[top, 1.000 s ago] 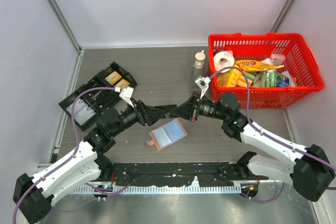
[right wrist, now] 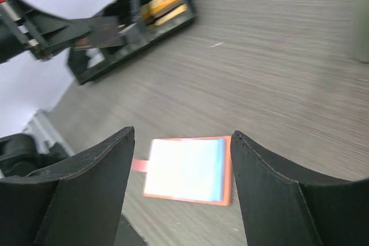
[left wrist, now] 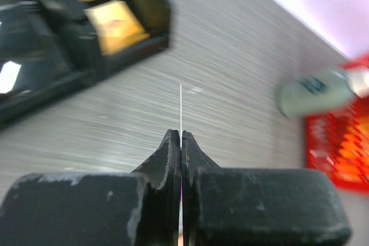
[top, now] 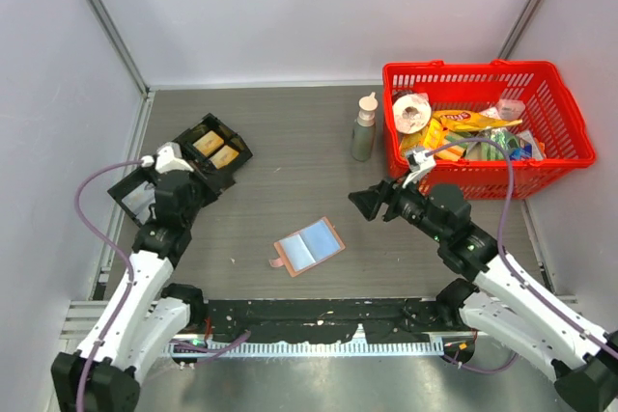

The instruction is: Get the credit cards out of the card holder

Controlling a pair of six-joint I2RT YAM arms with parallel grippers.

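At the left, my left gripper is shut on a thin, dark, flat card-like piece point(right wrist: 106, 31). Its edge shows as a fine line beyond the fingertips in the left wrist view. My right gripper stands open and empty over the middle of the table, right of the brown-edged card holder point(right wrist: 228, 171). This card holder lies flat, spread open, with white and light-blue inner faces and a small pink tab.
A black compartment tray point(top: 241, 155) with tan blocks lies at back left, close to the left gripper. A grey-green bottle point(top: 362, 140) stands beside the red basket point(top: 483, 182), which is full of packets. Bare table point(top: 290, 142) separates tray and bottle.
Both grippers met above the card holder with a dark flat item between them. They have parted: the left swung left toward the tray with a thin piece, the right drew back rightward and is empty.
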